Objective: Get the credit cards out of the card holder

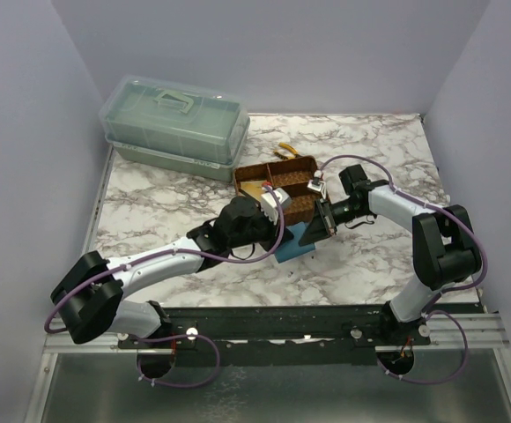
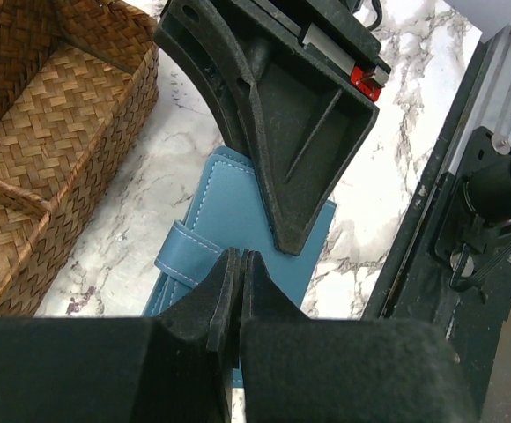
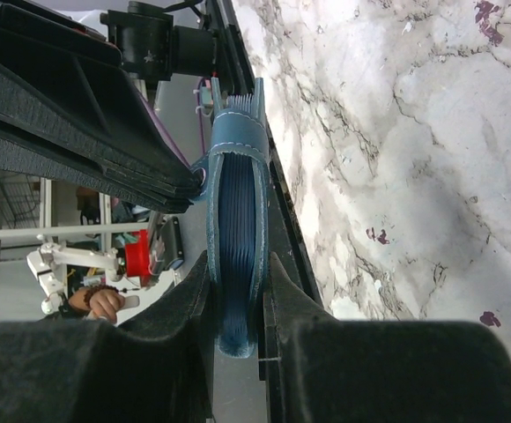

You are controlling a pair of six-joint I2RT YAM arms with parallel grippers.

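The blue card holder is held up between my two grippers, in front of the wicker basket. My right gripper is shut on it. In the right wrist view it is seen edge-on, with a stack of thin cards between its covers and a strap across the top. My left gripper is shut at the holder's face near the strap in the left wrist view; whether anything is between its fingertips cannot be made out.
The divided wicker basket stands behind the grippers, with orange-handled pliers beyond it. A green lidded box is at the back left. Marble table is clear at left and right.
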